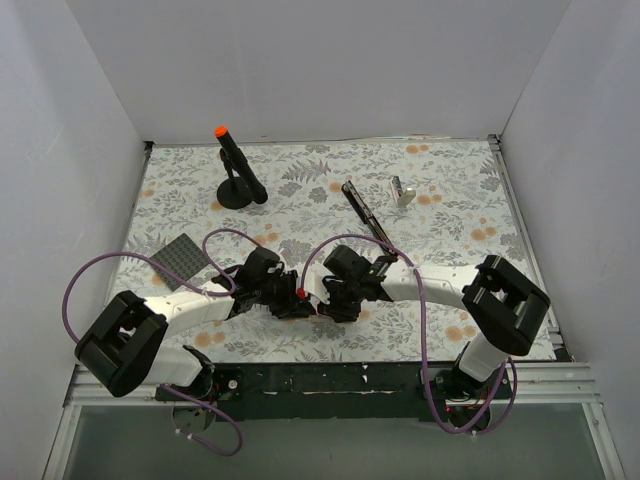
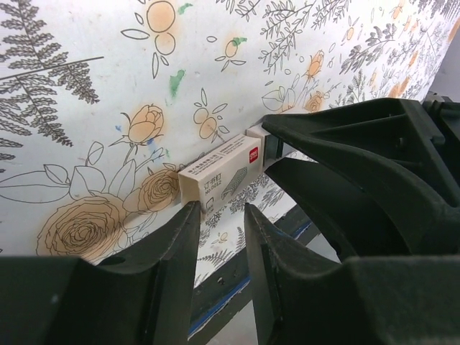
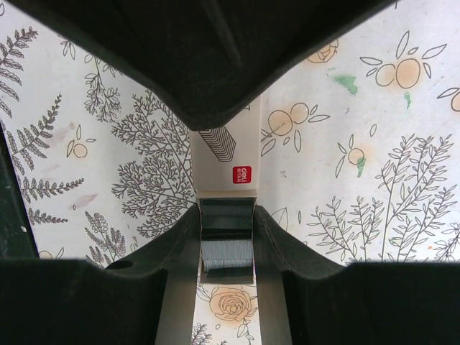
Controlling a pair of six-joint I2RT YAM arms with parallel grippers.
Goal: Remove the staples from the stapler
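Note:
A small cream deli staple box (image 2: 219,172) lies on the floral mat in the left wrist view. My left gripper is partly open at its near end. Against its other end, my right gripper is shut on a dark insert holding a strip of staples (image 3: 226,251), which pokes out of the box. In the top view both grippers meet at the front middle. The black stapler (image 1: 368,218) lies behind them, to the right.
A white object (image 1: 402,195) stands at the back right, a black stand with an orange tip (image 1: 242,170) at the back left, a grey square pad (image 1: 180,258) at left. The mat's back middle is clear.

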